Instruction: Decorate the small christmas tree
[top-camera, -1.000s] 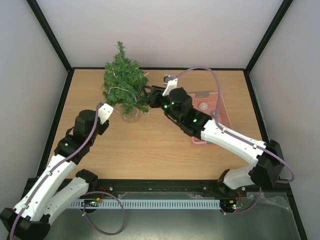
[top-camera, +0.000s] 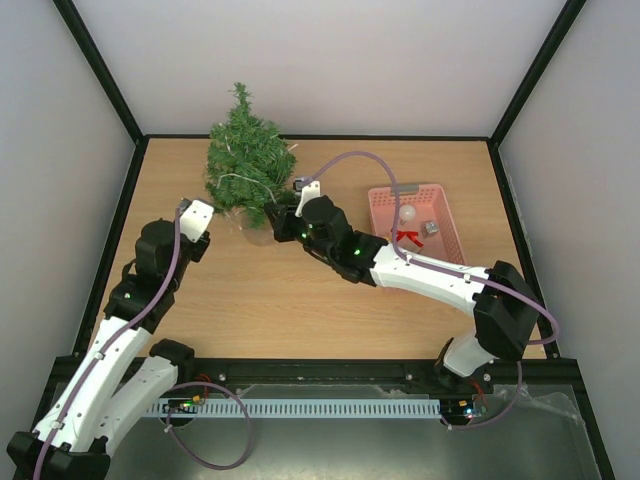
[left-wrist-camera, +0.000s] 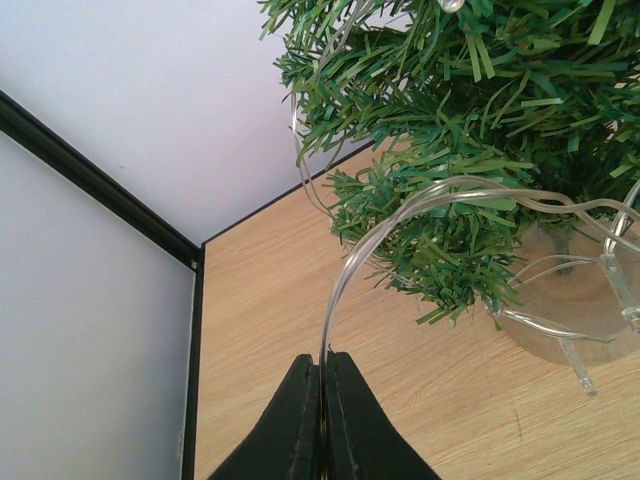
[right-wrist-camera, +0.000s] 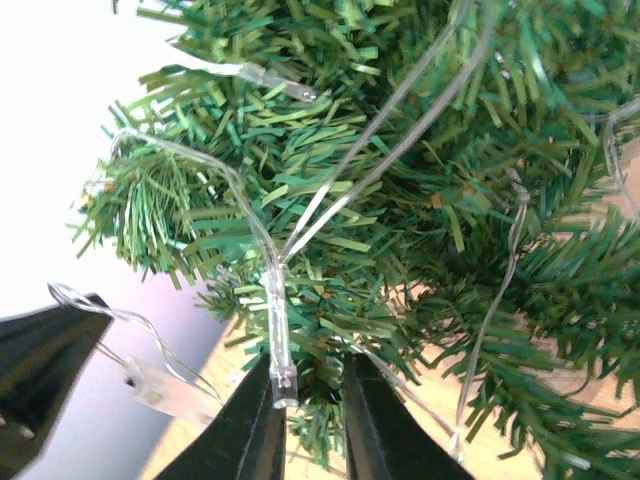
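The small green tree (top-camera: 245, 155) stands at the back left in a clear pot (left-wrist-camera: 575, 290), with a clear string of lights (right-wrist-camera: 440, 90) draped over its branches. My left gripper is shut left of the tree, with a clear wire (left-wrist-camera: 350, 260) running down to its fingertips. My right gripper is at the tree's right side among the branches; a clear bulb (right-wrist-camera: 280, 330) on the wire is in front of its fingertips, and whether it is held is unclear.
A pink basket (top-camera: 447, 230) at the right holds a white ball (top-camera: 408, 213), a red bow and a small silver item. The table's front middle is clear.
My right arm has moved left into the tree from about a second ago. The left arm has shifted slightly left.
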